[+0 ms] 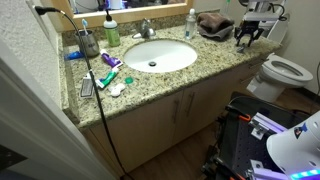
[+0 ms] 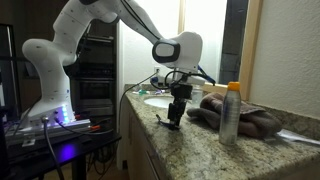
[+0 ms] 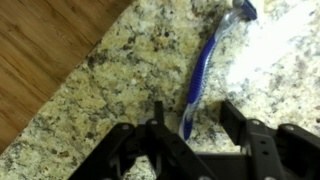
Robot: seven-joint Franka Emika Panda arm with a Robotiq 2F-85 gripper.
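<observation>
A slim blue-handled item, perhaps a razor [image 3: 205,65], lies on the speckled granite counter [image 3: 95,95] in the wrist view. Its grey head is at the top edge, and the handle's tail runs down between my fingers. My gripper is open around that end, with a gap showing on each side of the handle. In exterior view 2 the gripper [image 2: 170,122] points down close to the counter top near its front edge. Exterior view 1 has it small at the counter's far right end, too small to make out the item.
A clear bottle [image 2: 230,117] and a grey-brown towel [image 2: 265,117] stand close to the arm. Beyond the sink [image 1: 160,55], a purple item [image 1: 109,60], a green item [image 1: 108,78] and a soap bottle [image 1: 112,34] occupy the counter's other end. A toilet [image 1: 283,70] stands past the counter.
</observation>
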